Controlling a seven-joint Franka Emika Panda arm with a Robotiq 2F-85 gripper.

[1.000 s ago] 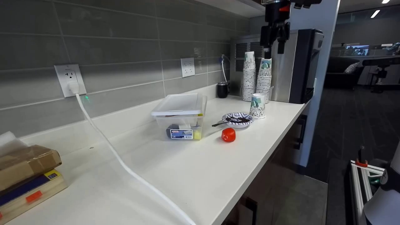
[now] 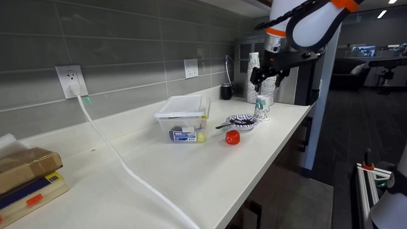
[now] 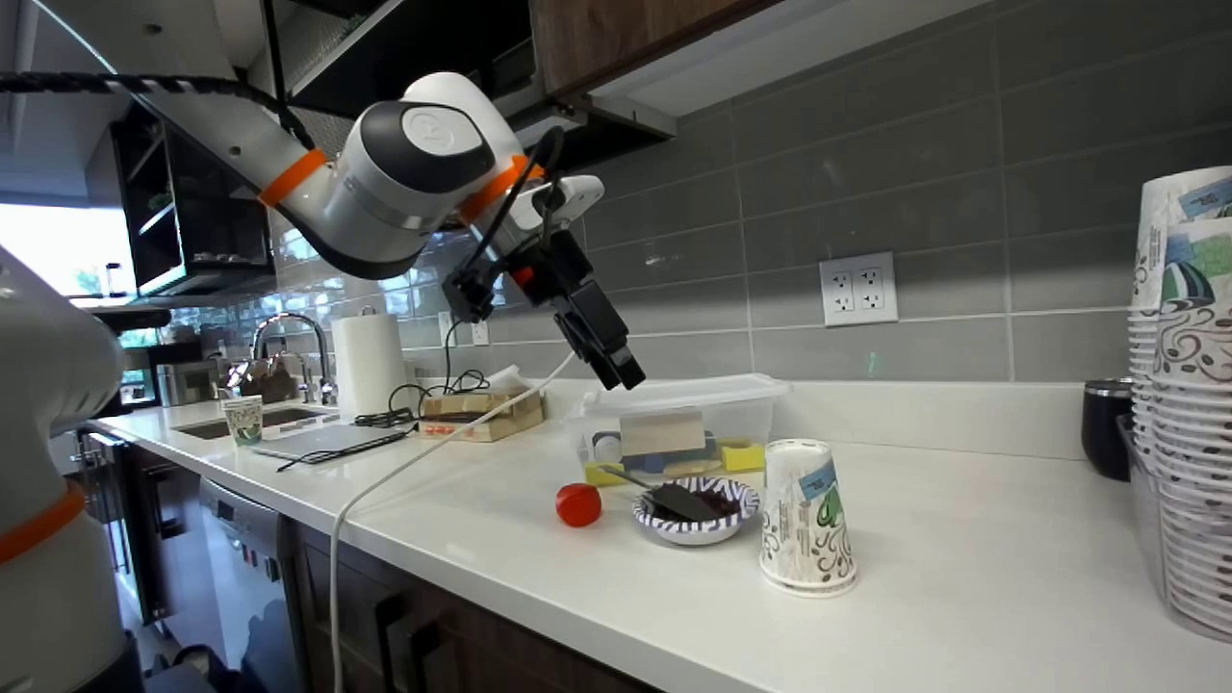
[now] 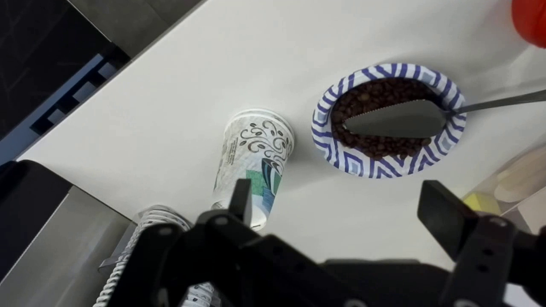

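Observation:
My gripper stands open above the counter, with nothing between its fingers. Below it, a patterned paper cup (image 3: pixel 805 520) rests upside down on the counter; in the wrist view the left finger (image 4: pixel 240 199) overlaps its narrow end. Beside the cup is a blue-and-white patterned bowl (image 4: pixel 353 163) of dark brown beans (image 4: pixel 376 92). A serrated metal cake server (image 4: pixel 402 120) lies on the beans, its handle reaching out over the rim. A red round object (image 2: pixel 232 137) sits on the counter near the bowl.
Stacks of paper cups (image 3: pixel 1184 427) stand near the steel machine (image 2: pixel 286 86). A clear lidded bin (image 2: pixel 182 121) sits by the wall, behind the bowl. A white cable (image 2: pixel 127 168) crosses the counter (image 2: pixel 168 173). Free counter lies toward the front edge.
The arm has come lower and the gripper has tilted, now in front of the cup stacks in exterior view 1. The cup, bowl and red object have stayed put.

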